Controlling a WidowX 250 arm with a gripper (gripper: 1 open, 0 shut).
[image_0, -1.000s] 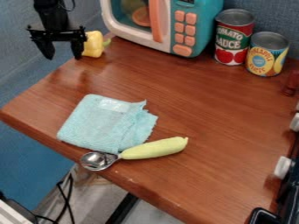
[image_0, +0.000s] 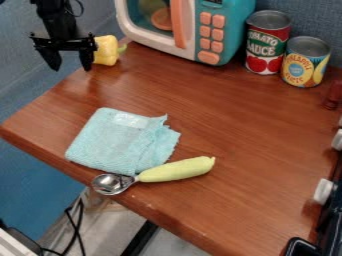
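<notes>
My black gripper (image_0: 66, 55) hangs at the top left, beside a yellow object (image_0: 106, 50) at the table's back left corner; whether its fingers are open or shut on anything is hard to tell. A folded light blue cloth (image_0: 123, 137) lies near the front left. A metal scoop with a pale yellow handle (image_0: 179, 168) lies in front of it.
A toy microwave (image_0: 190, 25) stands at the back, with a tomato sauce can (image_0: 265, 45) and a yellow-labelled can (image_0: 305, 64) to its right. A black appliance (image_0: 321, 220) edges the right side. The middle of the wooden table (image_0: 241, 130) is clear.
My gripper has shifted very slightly near the yellow object. The things on the table have not visibly moved.
</notes>
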